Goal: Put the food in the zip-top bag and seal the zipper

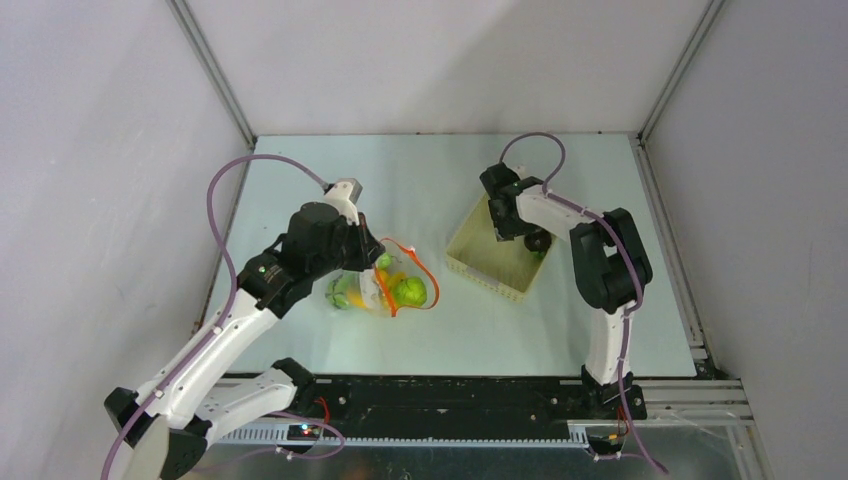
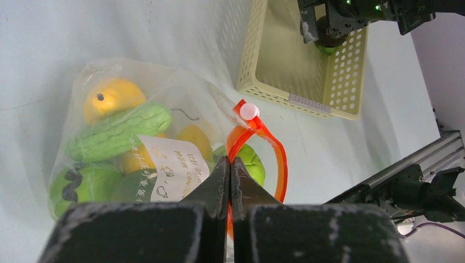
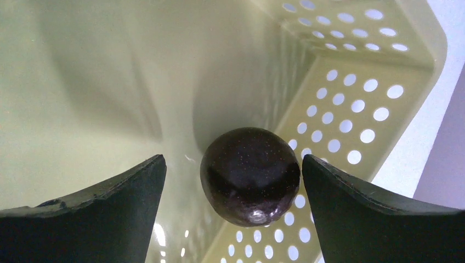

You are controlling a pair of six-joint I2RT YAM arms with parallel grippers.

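The clear zip top bag (image 2: 200,104) lies on the table with several toy foods inside, among them a green cabbage (image 1: 410,291) near its mouth. Its orange zipper rim (image 2: 279,156) gapes. My left gripper is shut on that rim. In the basket (image 1: 485,285) one dark purple eggplant (image 3: 249,176) rests against the perforated side wall. My right gripper is open over the basket, its fingers (image 3: 118,200) apart on either side of the eggplant in the right wrist view; I cannot tell whether they touch it.
The perforated basket wall (image 3: 351,118) rises close beside the right gripper. Clear table (image 1: 440,350) lies in front of the bag and basket. A black rail (image 1: 450,400) runs along the table's front edge.
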